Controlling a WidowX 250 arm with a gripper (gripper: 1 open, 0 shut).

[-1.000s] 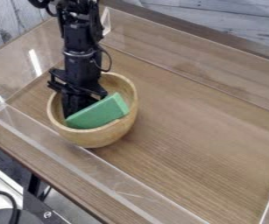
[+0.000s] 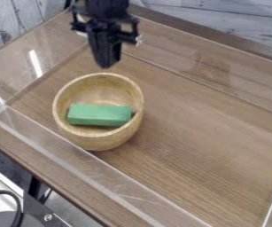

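Observation:
A round wooden bowl sits left of centre on the wooden table, with a green block lying flat in its lower part. My gripper is raised above and behind the bowl, clear of it; it appears shut, with nothing visible between its fingers.
The table to the right of the bowl is wide and clear. A clear plastic edge runs along the lower left, with dark cables in the bottom left corner. A light wall edge is at the top right.
My gripper has risen up and back out of the bowl. The green block, earlier tilted at the gripper, now lies flat in the bowl.

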